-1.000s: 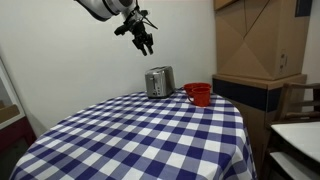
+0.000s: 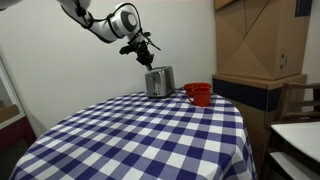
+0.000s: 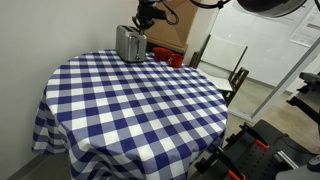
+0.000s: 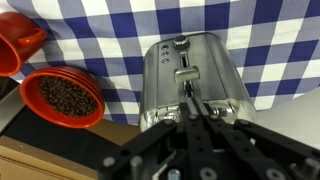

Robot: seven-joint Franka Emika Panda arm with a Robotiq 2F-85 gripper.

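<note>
A silver toaster (image 2: 160, 83) stands at the far end of the checkered table. From above, the wrist view shows its metal body (image 4: 213, 61) with a lever and knob (image 4: 181, 42) along one end. My gripper (image 2: 149, 66) is just above the toaster's top edge in exterior view 1, pointing down. Its fingers look closed together with nothing seen between them, and in the wrist view they overlap the toaster near the lever. Whether they touch it cannot be told.
Beside the toaster are a red mug (image 2: 201, 95) and a red bowl (image 4: 63, 97) of dark beans. Cardboard boxes (image 2: 255, 50) rise behind, and a white wall is close by. Most of the checkered tablecloth (image 3: 135, 105) is bare.
The gripper has come down from well above the toaster to just over its top. Toaster, mug and bowl have stayed in place.
</note>
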